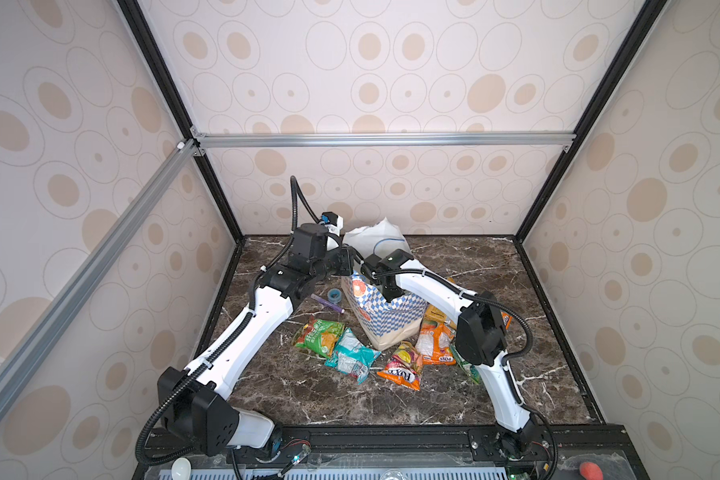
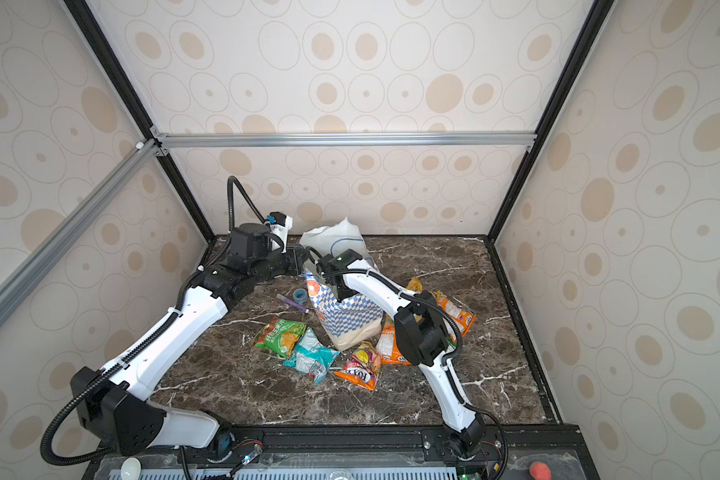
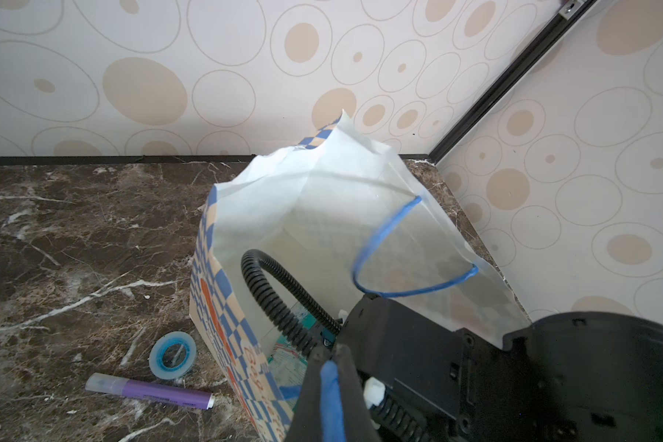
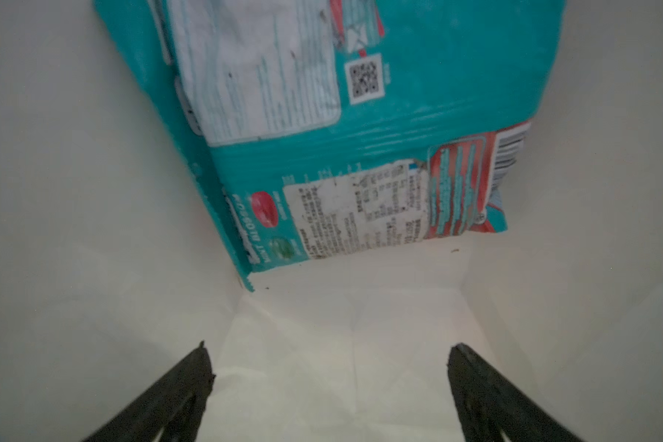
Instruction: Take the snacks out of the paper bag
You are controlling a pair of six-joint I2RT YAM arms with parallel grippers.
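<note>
The paper bag (image 1: 392,316), white inside with a blue checked print, stands upright with its mouth open. At the bag's rim my left gripper is shut on a thin blue strip, apparently the near handle; the far blue handle (image 3: 379,243) hangs free. My right arm reaches through the mouth. Inside the bag, the right gripper's fingers (image 4: 176,397) are spread wide with nothing between them. A teal snack pack (image 4: 375,125) lies deeper in the bag, apart from those fingertips. Any snacks behind it are hidden.
In front of the bag lie a green snack pack (image 1: 318,337), a teal one (image 1: 352,356) and a yellow-orange one (image 1: 402,368). Several more, including an orange pack (image 1: 433,344), lie partly under the right arm. Blue tape (image 3: 173,355) and a purple marker (image 3: 151,390) sit left of the bag.
</note>
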